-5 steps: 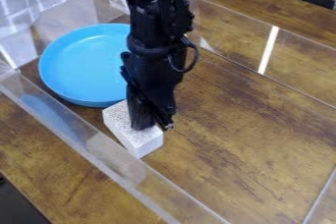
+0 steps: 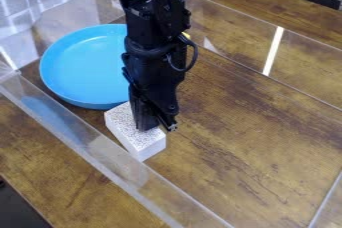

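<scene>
The black robot arm (image 2: 154,42) reaches down from the top centre, with its gripper (image 2: 150,112) low over a white speckled block (image 2: 138,138) at the lower left of centre. The fingertips hide the block's upper part; whether they touch it, and whether the fingers are shut, is hard to tell.
A blue round dish (image 2: 67,67) lies behind the gripper on the left. Clear transparent walls edge the wooden surface (image 2: 247,142). The floor to the right of the gripper is bare.
The arm and gripper have shifted very slightly; the block and dish look unmoved.
</scene>
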